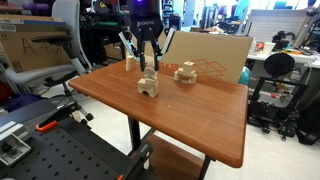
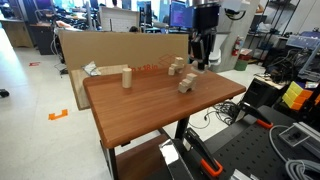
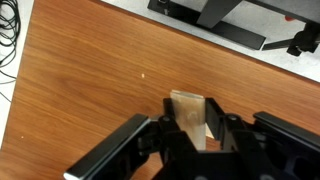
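Observation:
My gripper (image 1: 149, 66) points down and is shut on a pale wooden block (image 3: 188, 110), whose end shows between the dark fingers in the wrist view. In exterior view 1 the held block (image 1: 149, 73) appears directly over a small pale block structure (image 1: 148, 87) on the table. Whether the two touch is too small to tell. The other exterior view has that structure (image 2: 187, 85) just below and left of the gripper (image 2: 200, 65). Farther back stands a second pale block structure (image 1: 186, 73).
A pale cylinder (image 2: 127, 77) stands upright on the brown table (image 2: 125, 115), well apart from the blocks. Cardboard panels (image 1: 215, 53) close off the back. In exterior view 1 the table's front right part is bare.

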